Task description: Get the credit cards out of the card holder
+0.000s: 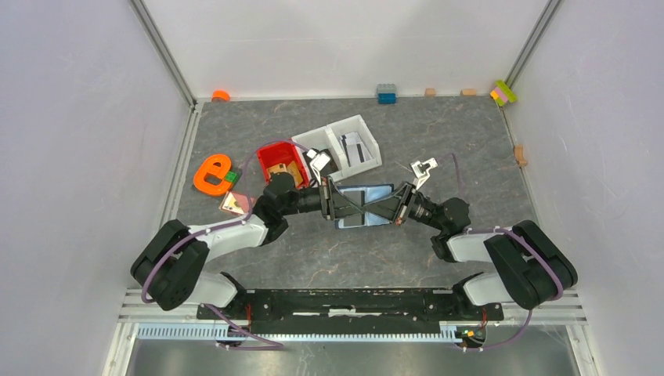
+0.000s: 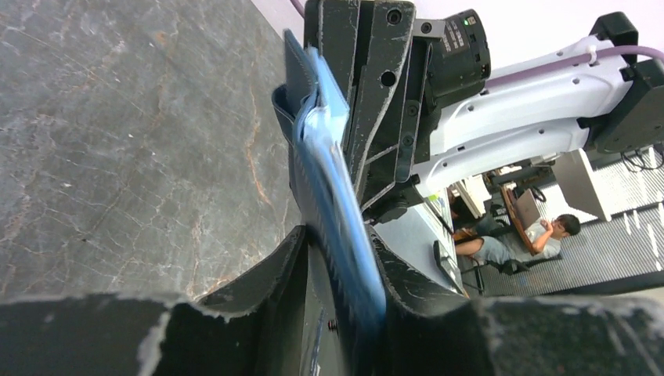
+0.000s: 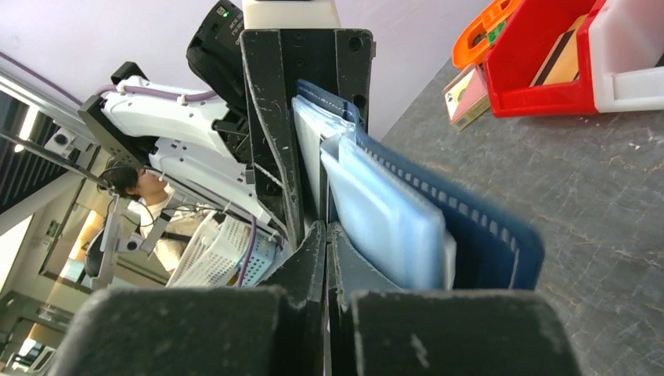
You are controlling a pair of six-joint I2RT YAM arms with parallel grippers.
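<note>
The blue card holder [image 1: 374, 193] hangs in the middle of the top view between both grippers. In the left wrist view the holder [image 2: 333, 180] runs between the fingers of my left gripper; whether they grip it is unclear, and they appear apart around it. In the right wrist view pale sleeves stand up in the holder [image 3: 384, 211], and my right gripper is shut, its fingertips at the holder's near edge, with little or nothing visible between them. Individual cards are hard to make out.
Behind the grippers stand a red bin [image 1: 268, 153] and a white divided box [image 1: 370, 141]. An orange toy [image 1: 205, 174] and a small card box [image 1: 231, 205] lie left. The front and right of the grey table are clear.
</note>
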